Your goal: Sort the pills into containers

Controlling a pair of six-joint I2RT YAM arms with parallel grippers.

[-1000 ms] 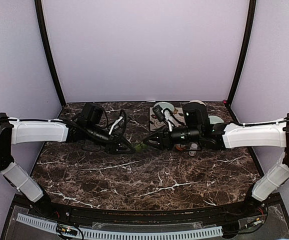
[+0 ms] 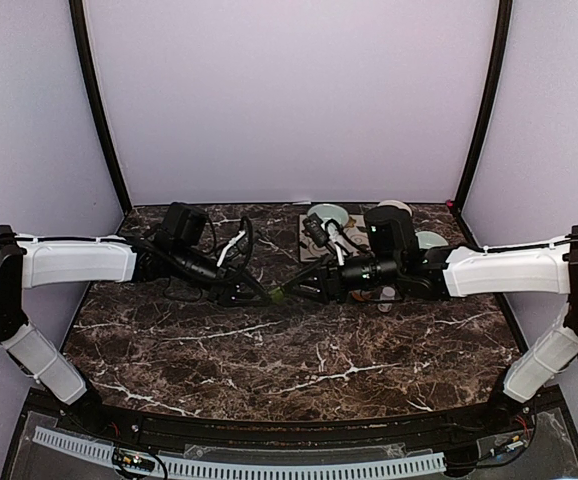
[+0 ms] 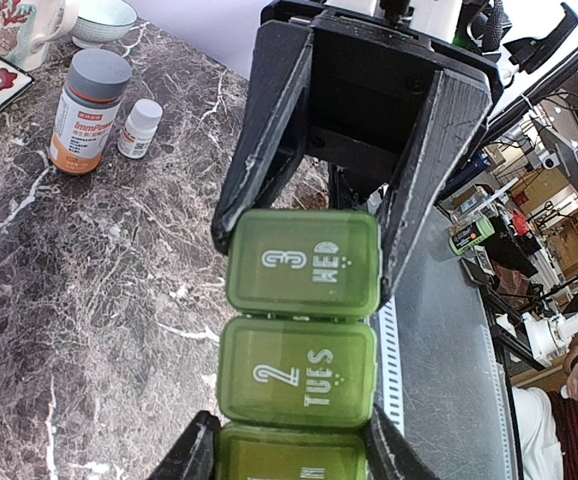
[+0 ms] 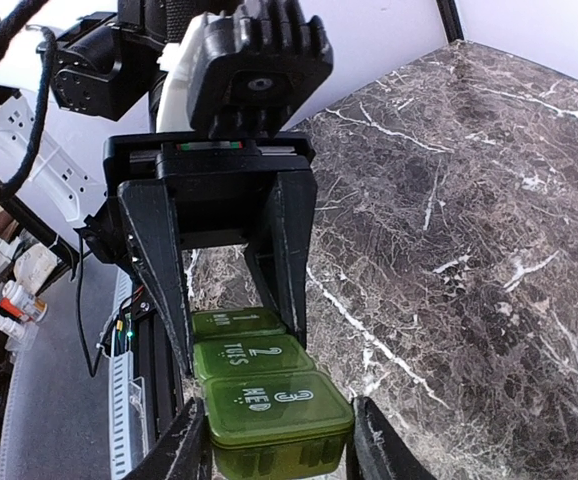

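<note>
A green weekly pill box hangs above the table between my two grippers, its lids marked 1 MON, 2 TUES and 3 WED. My left gripper is shut on the box near the MON end. At the WED end, my right gripper has one finger on each side of the box; whether they press on it cannot be told. An orange-and-white pill bottle with a grey cap stands on the table, and close by it is a small white bottle. No loose pills show.
Bowls stand at the back right, including a pale green one on a patterned mat. A cup is there too. The front of the marble table is clear.
The green box between the grippers looks slightly shifted and less visible beside the right gripper's fingers. Both arms stay almost where they were.
</note>
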